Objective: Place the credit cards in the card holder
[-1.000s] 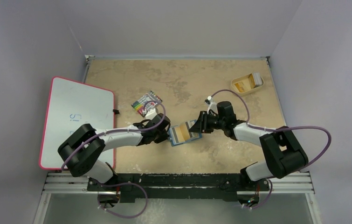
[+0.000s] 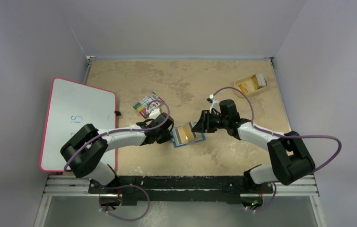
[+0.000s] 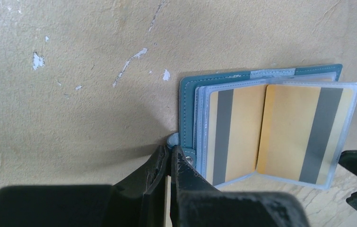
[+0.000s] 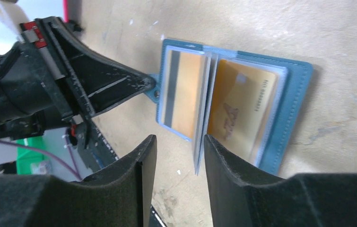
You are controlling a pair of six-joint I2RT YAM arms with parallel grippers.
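Observation:
The blue card holder (image 2: 189, 144) lies open in the table's middle. Gold cards with dark stripes sit in its clear sleeves (image 3: 242, 123). At its left edge my left gripper is shut on the small blue tab (image 3: 173, 139). A clear sleeve (image 4: 205, 101) stands raised in the right wrist view, a gold card (image 4: 238, 111) in the pocket to its right. My right gripper is part open at the holder, the raised sleeve's lower edge between its fingers, closer to the right one. Whether they touch is unclear.
A beige tray (image 2: 238, 84) with gold and whitish cards stands at the back right. A colourful packet (image 2: 149, 104) lies behind my left gripper. The whiteboard (image 2: 79, 113) fills the left side. Bare table stretches behind and in front of the holder.
The right gripper has shifted only slightly around the holder's right side, and the sleeve there has tilted a little. The left gripper has stayed almost still at the holder's left edge.

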